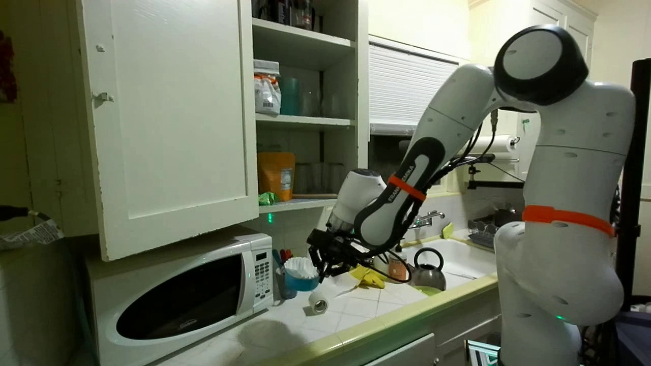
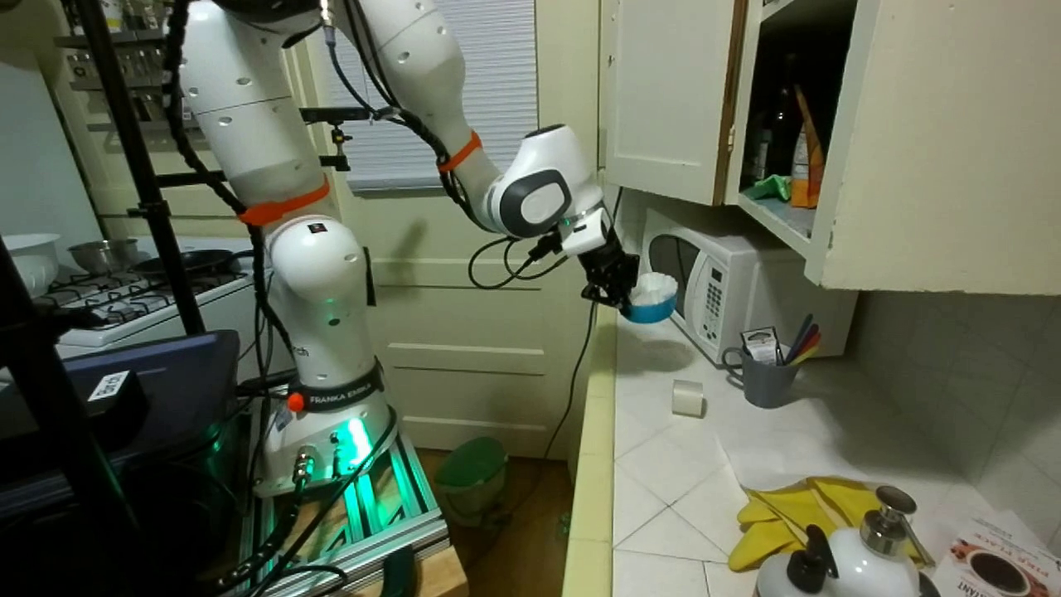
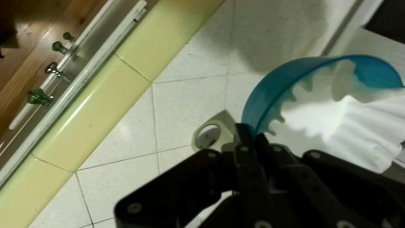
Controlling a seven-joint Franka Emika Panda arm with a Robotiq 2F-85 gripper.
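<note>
A translucent blue bowl holds a stack of white paper coffee filters. My gripper is shut on the bowl's rim, one fingertip outside the wall and one inside. Exterior view 2 has the bowl hanging in the air above the counter, in front of the microwave, with the gripper at its near left side. In exterior view 1 the bowl appears just left of the gripper, partly behind it. A shadow falls on the tiles beneath.
A white roll lies on the counter below. The microwave, a grey mug of utensils and a pair of yellow rubber gloves stand or lie around. An open cabinet door hangs over the microwave. The front tiles are clear.
</note>
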